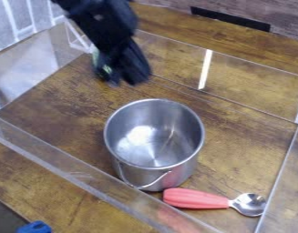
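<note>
My black gripper [129, 65] is blurred at the upper left of the camera view, above and behind the steel pot [154, 146]; its fingers look shut, with nothing clearly between them. A green object [101, 68] is mostly hidden behind the gripper. The pot stands upright on the wooden floor of a clear-walled enclosure. A spoon with a pink handle [194, 197] lies at the pot's lower right.
Clear walls [72, 174] surround the wooden area. The floor left of the pot and at the back right is bare. A blue object [33, 227] sits outside at the bottom left.
</note>
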